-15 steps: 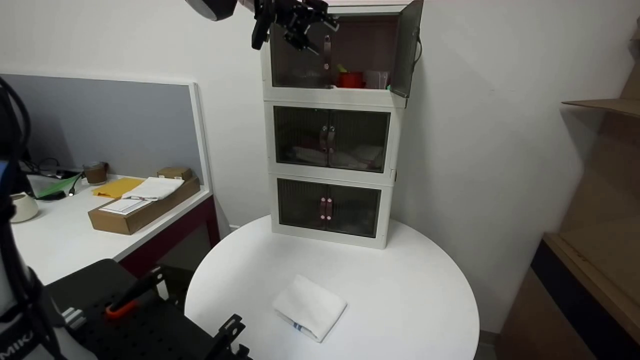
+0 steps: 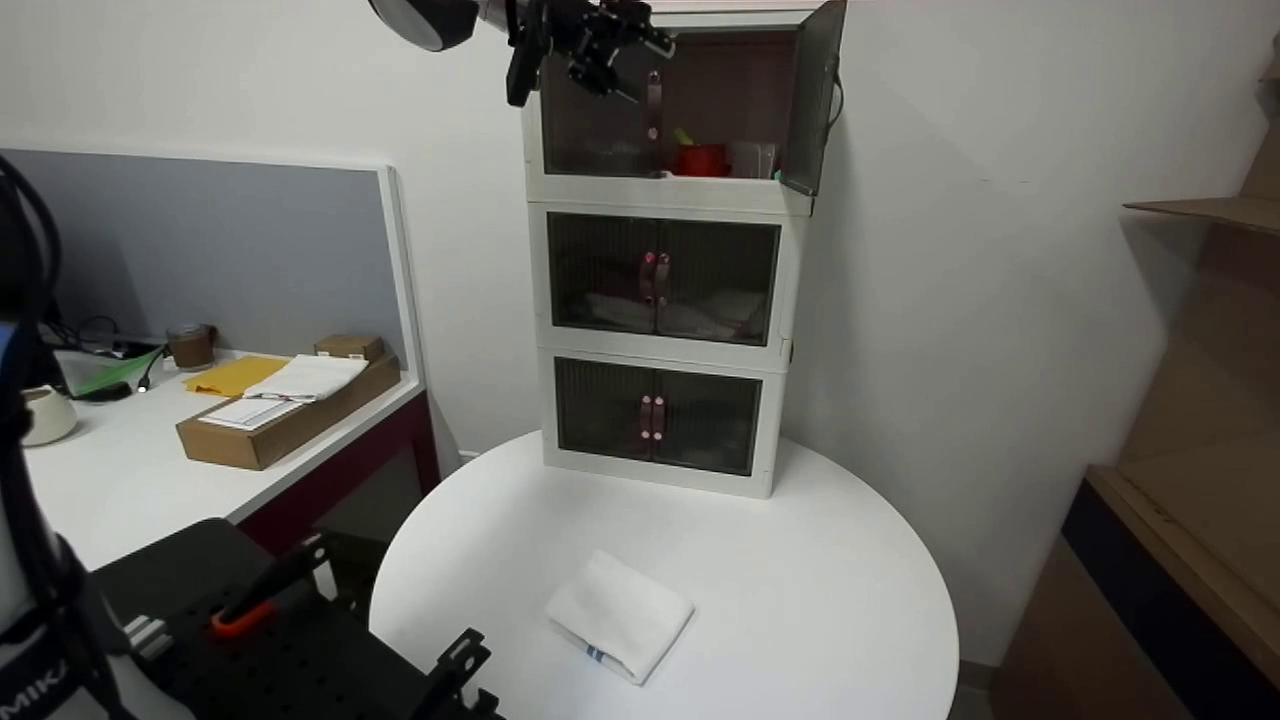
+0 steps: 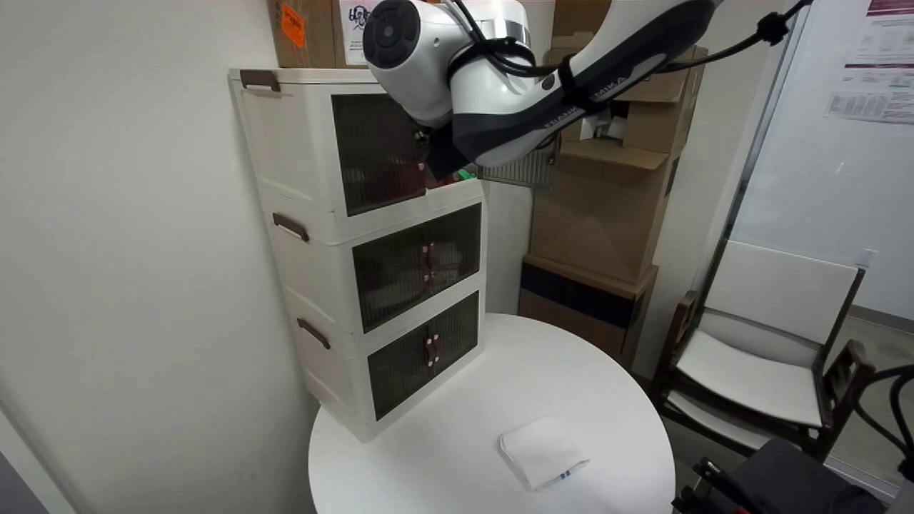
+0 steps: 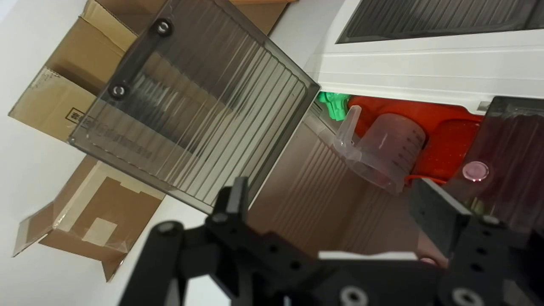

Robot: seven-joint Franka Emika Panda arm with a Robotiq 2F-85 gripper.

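Observation:
My gripper stands open, its two fingers wide apart and nothing between them. In exterior view 1 it hangs in front of the top cabinet compartment, near the shut left door (image 2: 594,126). The right door (image 2: 816,102) is swung open. Inside the compartment, the wrist view shows a clear measuring cup (image 4: 395,143) with a handle. Red containers (image 4: 443,153) are beside and behind it, and a green object (image 4: 335,105) is near the open door's hinge side. In exterior view 2 the arm hides most of the opening.
Shut doors close the middle compartment (image 2: 660,276) and bottom compartment (image 2: 657,414). A folded white cloth (image 2: 618,614) lies on the round table (image 2: 804,576), otherwise clear. Cardboard boxes (image 3: 591,205) stand beyond the open door; more rest atop the cabinet (image 3: 308,34).
The gripper has tilted very slightly in front of the top compartment. The cabinet doors and the cloth look unmoved.

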